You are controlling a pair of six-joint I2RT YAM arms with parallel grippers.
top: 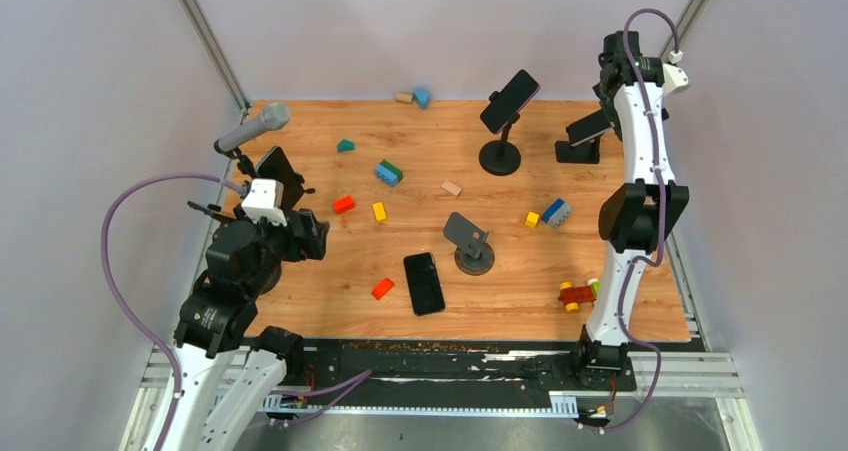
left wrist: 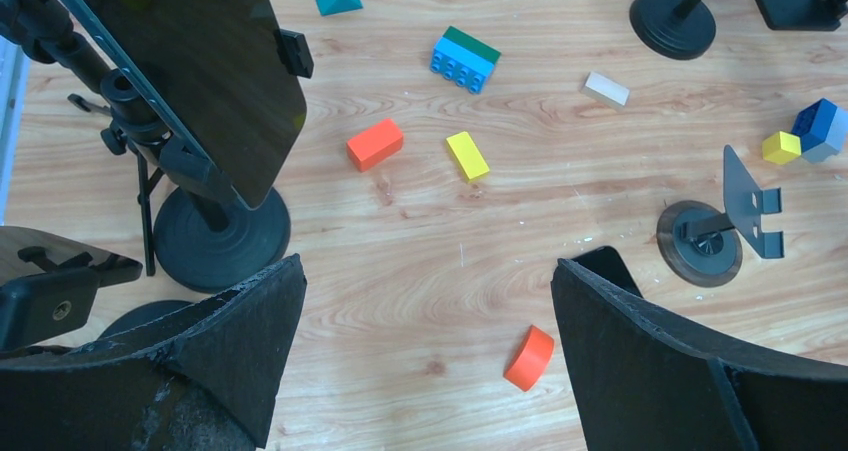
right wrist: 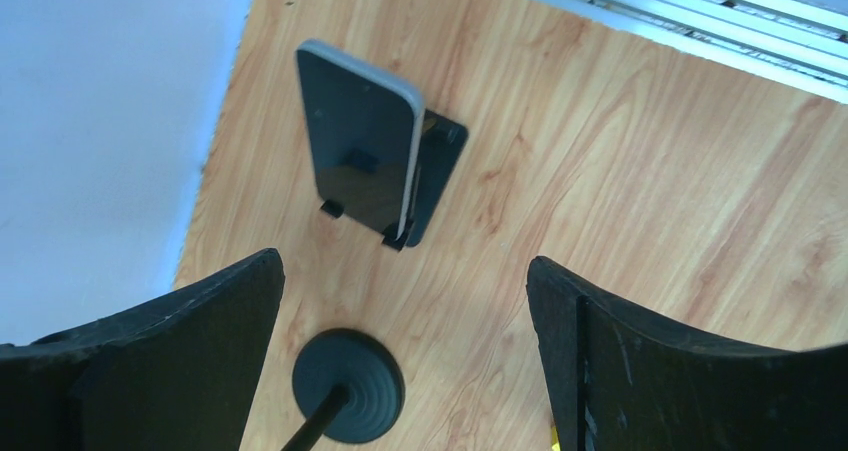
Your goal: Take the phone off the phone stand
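Note:
A phone (right wrist: 360, 141) rests in a low black stand (right wrist: 437, 171) at the back right, below my open right gripper. Another phone (top: 510, 101) sits on a tall round-based stand (top: 499, 157) at the back centre. A dark device (left wrist: 180, 71) is held on a stand at the left, beside my open left gripper. An empty grey stand (top: 466, 233) stands mid-table, with a phone (top: 424, 284) lying flat beside it. Neither gripper has anything between its fingers.
Loose bricks (top: 389, 172) are scattered over the table. A toy car (top: 577, 295) is at the front right, under the right arm. A microphone (top: 262, 123) stands at the left. The walls border the sides and back.

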